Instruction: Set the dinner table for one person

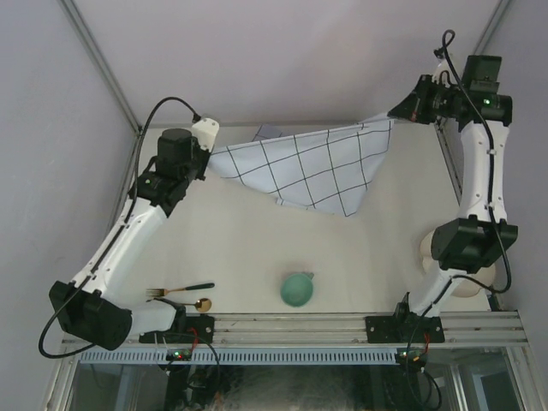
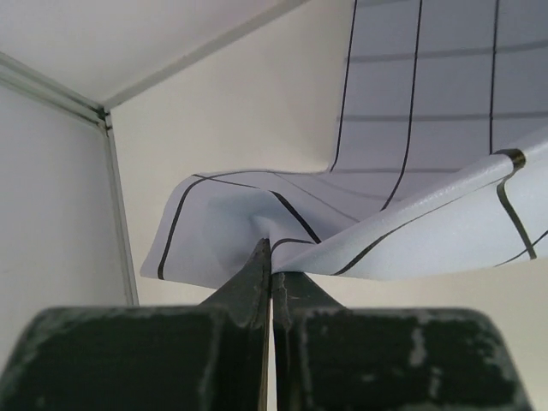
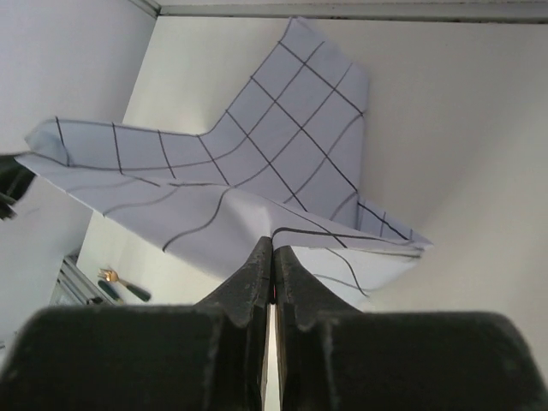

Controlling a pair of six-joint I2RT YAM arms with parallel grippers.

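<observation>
A white cloth with dark grid lines (image 1: 312, 171) is stretched between my two grippers over the far half of the table. My left gripper (image 1: 205, 163) is shut on one edge of it; in the left wrist view the cloth (image 2: 411, 231) bunches right at the fingertips. At the far right, my right gripper (image 1: 396, 116) is shut on another part, and the cloth (image 3: 291, 128) hangs in folds below it in the right wrist view. A green cup (image 1: 296, 289) stands near the front middle. A fork (image 1: 180, 290) and a gold spoon (image 1: 203, 305) lie at the front left.
A pale plate (image 1: 471, 281) sits at the front right, partly hidden under my right arm. Bare table (image 1: 240, 248) shows between the cloth and the cup. A wall rises behind the table's far edge.
</observation>
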